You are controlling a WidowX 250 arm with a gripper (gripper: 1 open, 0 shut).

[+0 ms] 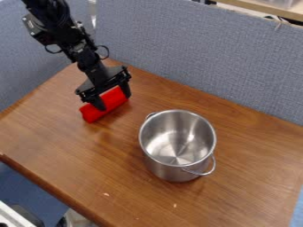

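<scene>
My black gripper [102, 85] reaches down from the upper left over a red block [97, 109] lying on the wooden table [130, 190]. Its fingers are at the block's upper part; whether they grip it is hard to tell. A steel pot [176, 144] with two wire handles stands to the right of the block, apart from it.
Grey padded walls [213, 53] border the table at the back and left. The right and front parts of the table are clear. A light wooden shelf edge shows at the top right.
</scene>
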